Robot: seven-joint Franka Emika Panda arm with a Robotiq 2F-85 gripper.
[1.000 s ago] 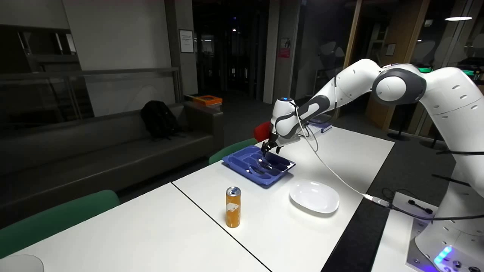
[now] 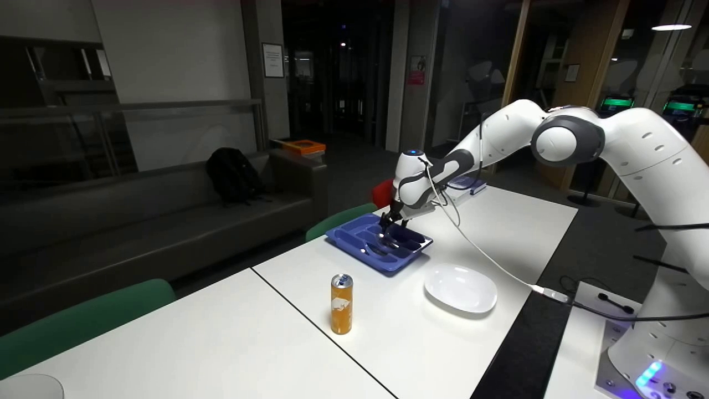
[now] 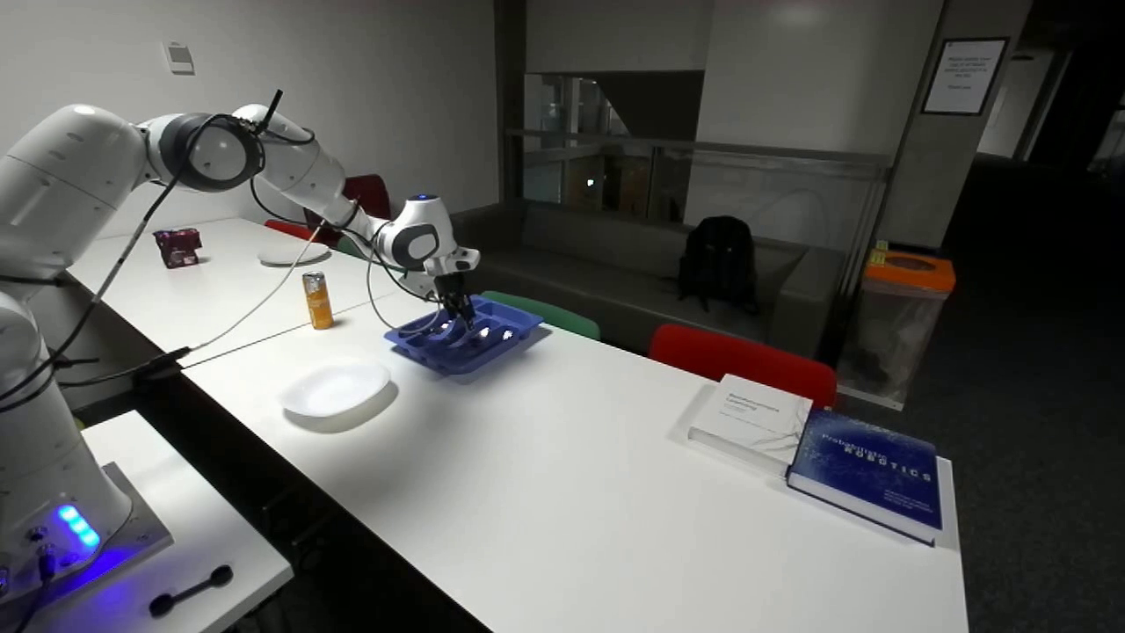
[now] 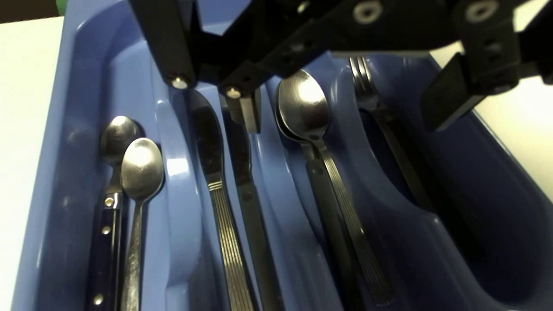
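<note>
In the wrist view my gripper stands open above the blue cutlery tray [image 4: 179, 217], its fingers wide apart with nothing held. One finger is over the knives, the other over the right compartment. Two teaspoons [image 4: 142, 168] lie in the left compartment. Beside them is a compartment with a ridged-handled knife [image 4: 228, 243] and a dark-handled knife [image 4: 259, 243]. Two larger spoons [image 4: 306, 106] overlap, one on the other, between the fingers. A fork [image 4: 394, 140] lies in the compartment to their right. How far the fingertips are above the cutlery is hard to judge.
A white dish [image 2: 460, 288] sits on the table near the robot's base. An orange can [image 2: 342, 305] stands upright nearby. Two books [image 3: 870, 469] lie at the table's far end, with clear tabletop [image 3: 591, 464] before them. A cable [image 2: 485, 251] hangs from the arm.
My arm has come down and the gripper sits lower, closer into the tray. The tray, dish and can have not moved.
</note>
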